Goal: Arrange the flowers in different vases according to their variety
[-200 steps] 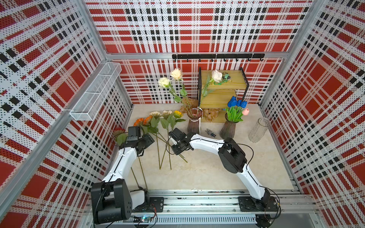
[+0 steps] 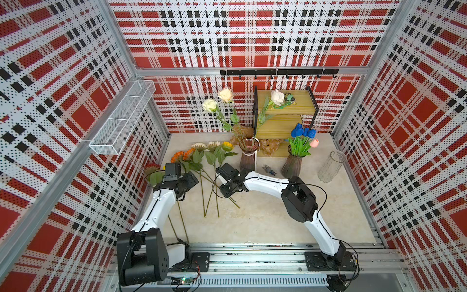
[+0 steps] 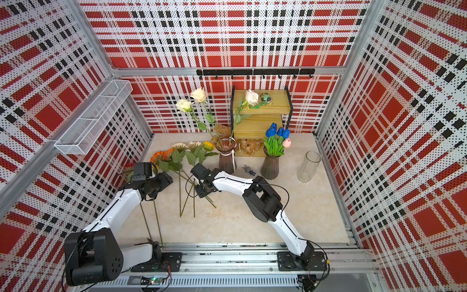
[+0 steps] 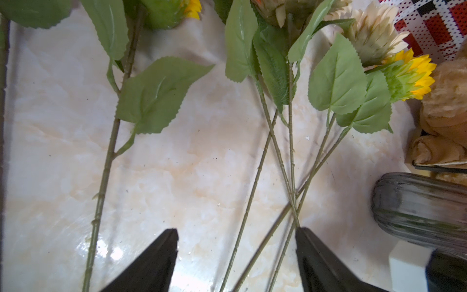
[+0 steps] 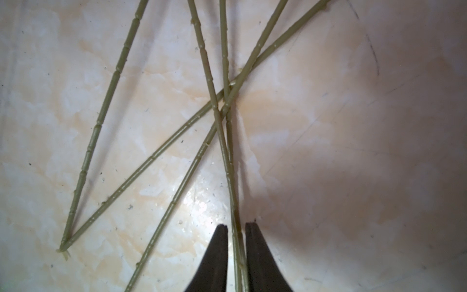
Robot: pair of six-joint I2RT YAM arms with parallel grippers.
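Note:
Loose sunflowers and other daisy-like flowers (image 2: 227,145) lie on the left of the table, stems crossing. White roses (image 2: 224,95) stand in a dark ribbed vase (image 2: 248,160). Blue and pink tulips (image 2: 302,133) fill a second vase (image 2: 291,167); a clear vase (image 2: 330,168) is empty at right. My left gripper hangs part open above the flowers, nothing between its fingers. My right gripper is low over crossed stems (image 5: 233,194), a stem or two lying between its slightly parted fingertips; whether it holds them is unclear.
A wooden shelf (image 2: 287,124) with brown plush items (image 2: 270,147) stands at the back. A wire basket (image 2: 121,119) hangs on the left wall. Small grey object (image 2: 270,170) lies between the vases. The front right of the table is clear.
Both arms have shifted very slightly; otherwise nothing visibly differs.

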